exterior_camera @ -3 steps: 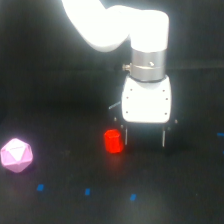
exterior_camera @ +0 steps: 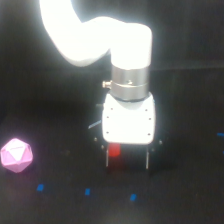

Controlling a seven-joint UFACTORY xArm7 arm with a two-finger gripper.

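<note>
My gripper is open, its two thin fingers standing wide apart and pointing down at the dark surface. A small red object shows just below the white gripper body, beside the finger on the image's left and on the inner side of it in this view. The gripper body hides its upper part. Whether the finger touches it, or how far apart they are in depth, I cannot tell.
A pink many-sided solid rests at the left edge. Small blue marks dot the dark surface in front. Much of the surface to the right is free.
The arm has come lower and to the left, so the gripper now covers part of the red object. The pink solid and the blue marks have stayed put.
</note>
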